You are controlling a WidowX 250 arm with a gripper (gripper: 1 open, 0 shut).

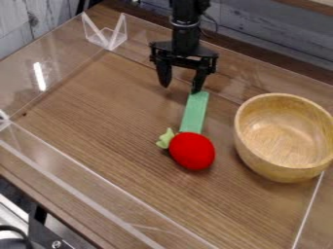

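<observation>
My black gripper point(184, 66) hangs at the top centre of the camera view, open, its two fingers apart just above the wooden table. Below it a green bar point(194, 114) lies on the table, its far end close to the right finger. A red tomato-like object point(192, 150) with a pale green top lies at the near end of the bar.
A large tan bowl point(282, 136) stands on the right. A clear plastic piece point(104, 32) sits at the back left. The left and front of the table point(92, 146) are mostly clear.
</observation>
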